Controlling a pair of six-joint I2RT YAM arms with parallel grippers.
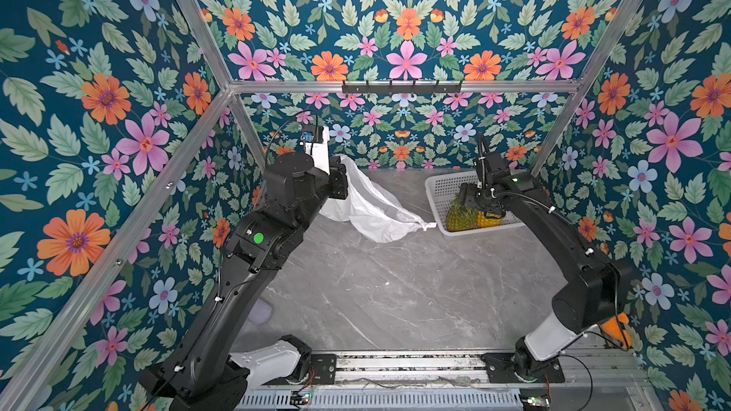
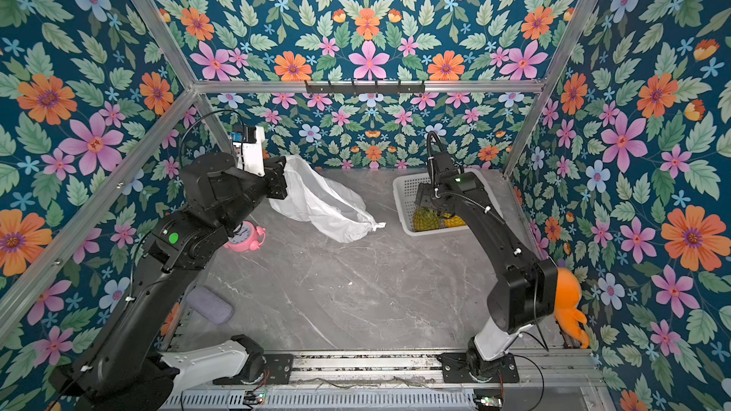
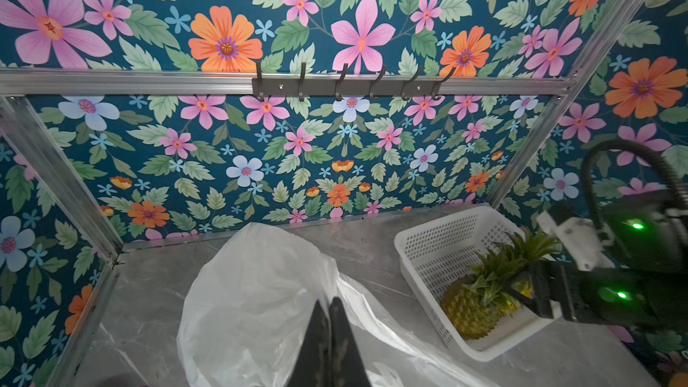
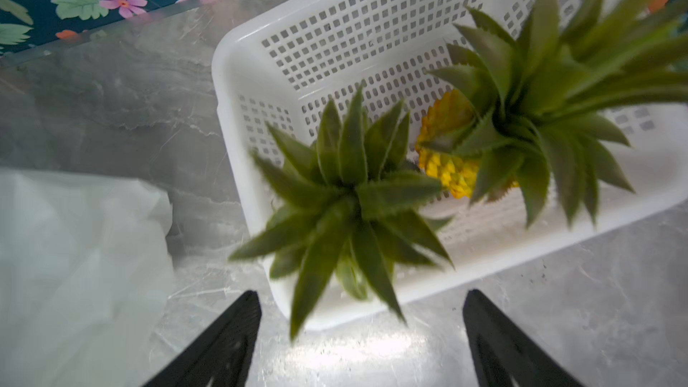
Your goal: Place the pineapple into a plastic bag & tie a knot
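The white plastic bag [image 1: 373, 209] hangs from my left gripper, which is shut on its edge; the bag's mouth gapes toward the right and its tip touches the table. In the white basket [image 4: 243, 165] lie two pineapples. The nearer pineapple [image 3: 466, 308] shows its green crown [image 4: 351, 200] between and beyond the fingers of my right gripper. That gripper stands open above the basket, with nothing gripped. A second pineapple [image 4: 448, 172] lies to the right, its leaves partly covering it.
A pink clock [image 2: 245, 236] and a grey case [image 2: 209, 304] lie along the left side, near the left arm. An orange toy [image 2: 567, 300] sits by the right arm's base. The middle and front of the table are clear.
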